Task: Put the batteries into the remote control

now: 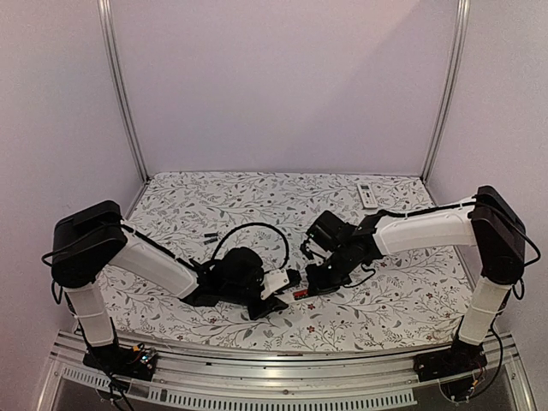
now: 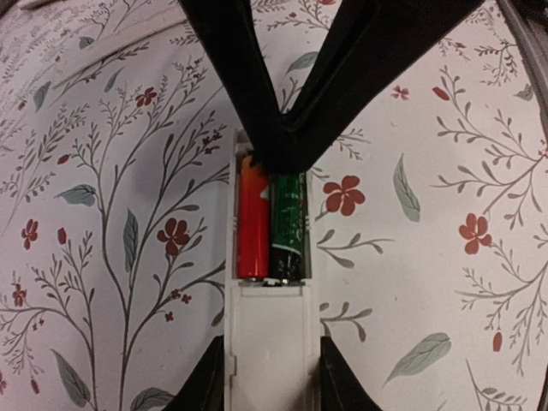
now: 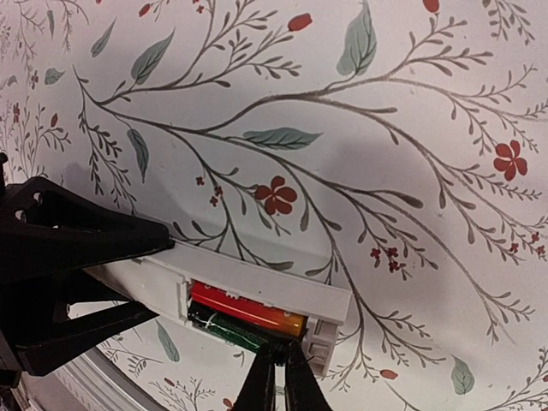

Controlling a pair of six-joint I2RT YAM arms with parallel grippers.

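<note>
A white remote is between my left gripper's fingers with its battery bay uncovered. Inside are a red battery with an orange end and a green-and-black battery, side by side. My left gripper is open, with one finger along each side of the remote's body. In the right wrist view its black fingers flank the remote too. My right gripper is shut, its tips together at one end of the green battery. Those tips cover that battery end, so its seating there is hidden. Nothing shows between them.
Two small dark pieces lie on the cloth at the left. Farther back on the right is a white device. The patterned cloth around the remote is clear, and a metal rail runs along the front edge.
</note>
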